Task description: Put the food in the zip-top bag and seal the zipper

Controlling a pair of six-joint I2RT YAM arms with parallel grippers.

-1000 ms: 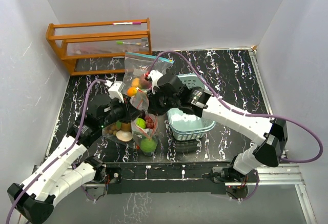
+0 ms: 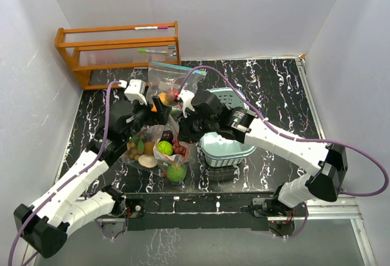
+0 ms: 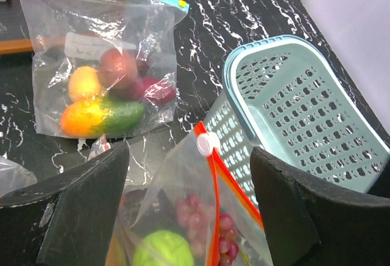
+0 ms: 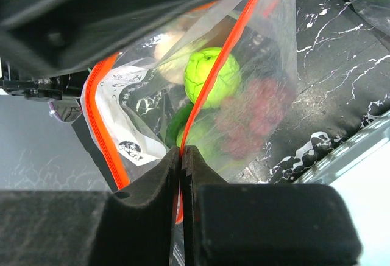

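Note:
A clear zip top bag with an orange-red zipper stands with its mouth partly open. Inside are a green round food, red grapes and a dark green piece. My right gripper is shut on one strip of the orange zipper, while the other strip hangs apart from it. In the left wrist view, my left gripper is open, with nothing gripped. The white slider at the zipper's corner shows in the gap between its fingers, apart from both.
A blue-zippered bag of fruit lies behind. To the right stands a pale green basket, close to the orange-zippered bag. Another bag of food is at the left. A wooden rack stands at the back; the counter's right side is otherwise clear.
My left gripper moved toward the back. The right gripper shifted slightly toward the front and stayed shut on the zipper. The bag's mouth looks wider.

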